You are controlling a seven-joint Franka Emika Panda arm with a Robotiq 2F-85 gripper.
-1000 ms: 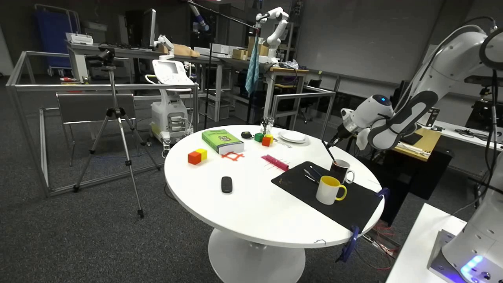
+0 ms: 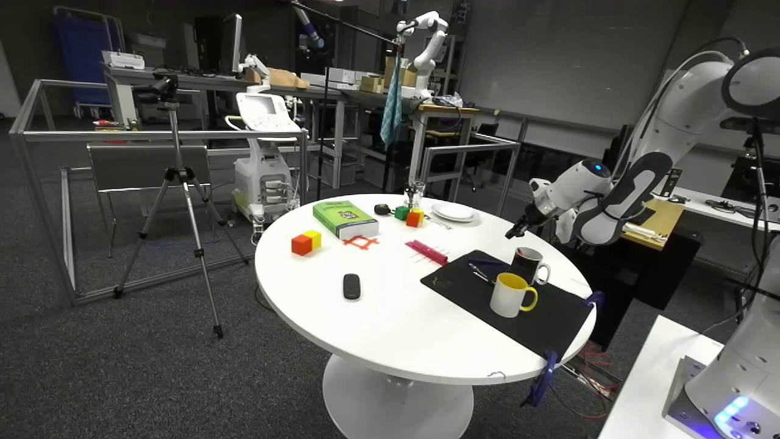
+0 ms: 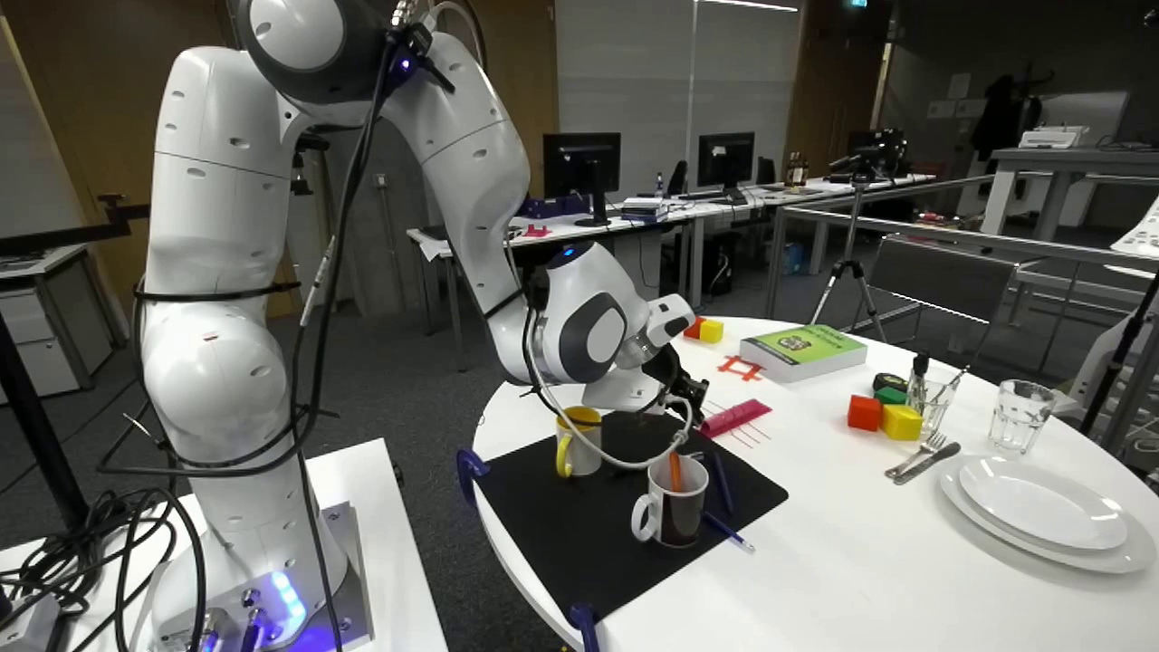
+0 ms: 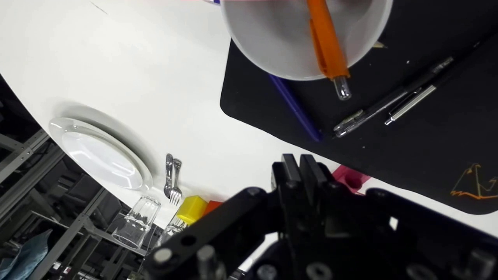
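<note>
My gripper is shut, its fingertips almost touching and nothing showing between them. In exterior view 1 it hovers behind and above a dark mug with a white handle. An orange pen stands inside that mug, seen from above in the wrist view. A dark blue pen lies on the black mat, beside the mug. Further along the mat are a clear-and-black pen and a silver pen. The yellow-and-white mug stands upright on the mat, near the dark mug.
White plates, cutlery, a drinking glass and colored cubes occupy one side of the table. A magenta holder lies just off the mat. A green book sits farther away. Bare tabletop lies between these.
A second ago a dark stick ran from my gripper down to the dark mug. It no longer shows there, and a dark blue pen lies on the mat. The gripper has shifted slightly.
</note>
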